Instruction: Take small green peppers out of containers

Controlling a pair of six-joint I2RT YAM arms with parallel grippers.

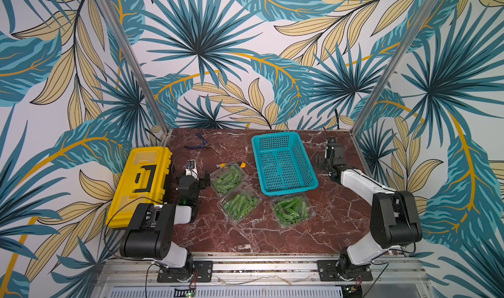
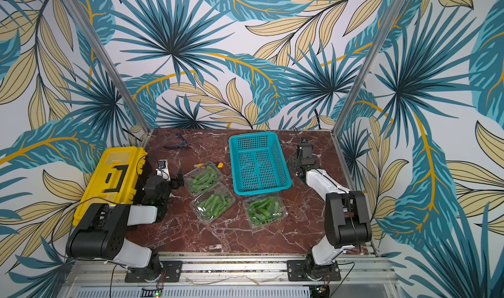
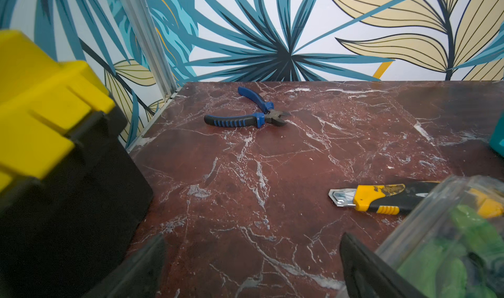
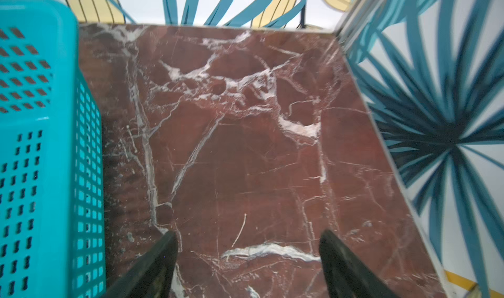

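Three clear plastic containers of green peppers lie mid-table, beside the empty turquoise basket. My left gripper is open, low beside the upper-left container, whose blurred corner shows at lower right in the left wrist view. My right gripper is at the basket's right side, its two blurred fingers apart over bare marble with nothing between them.
A yellow toolbox stands at the left edge. Blue pliers lie at the back left, and a utility knife lies behind the containers. The back right and front strip of the table are clear.
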